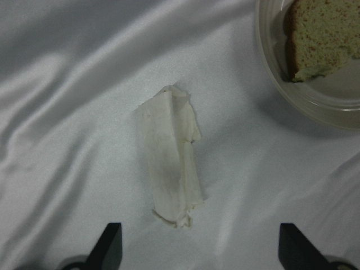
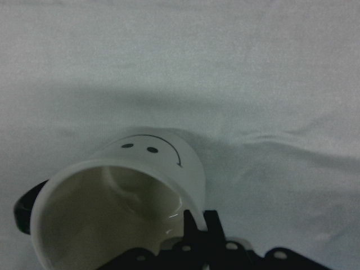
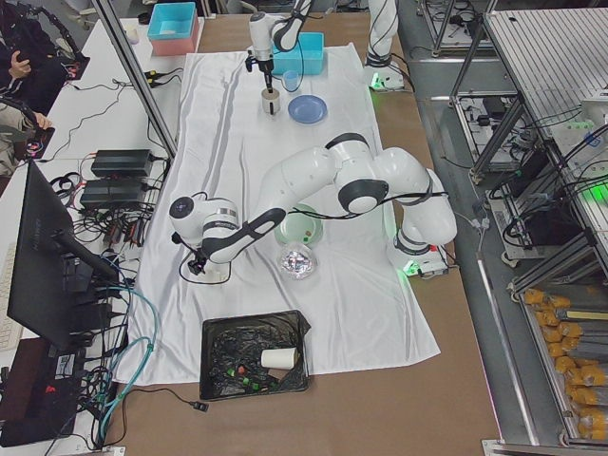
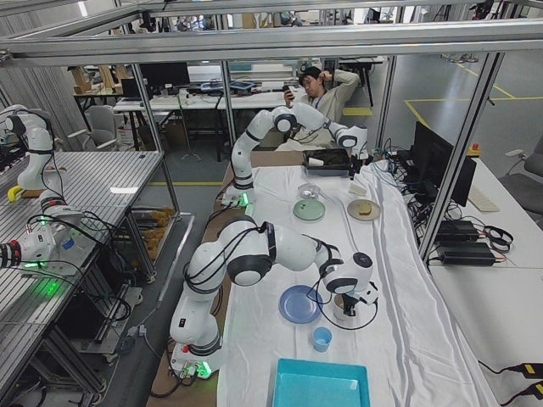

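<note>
A crumpled piece of white tissue [image 1: 171,157] lies on the white cloth below my left gripper, which stands open with nothing between its fingers. Beside it, upper right in the left wrist view, a slice of bread [image 1: 323,34] rests on a plate [image 1: 309,107]. My right gripper is at the near rim of a white mug [image 2: 157,143] with a smiley face and black handle, its fingertips close together over the rim; whether the wall is gripped is unclear.
A blue plate [image 4: 299,303], blue cup [image 4: 321,338] and blue tray [image 4: 320,390] are by the right arm. A green plate [image 4: 309,209], a clear crumpled item [image 3: 296,260] and a black bin [image 3: 255,351] with a white roll stand nearer the left arm. Monitors border the cloth.
</note>
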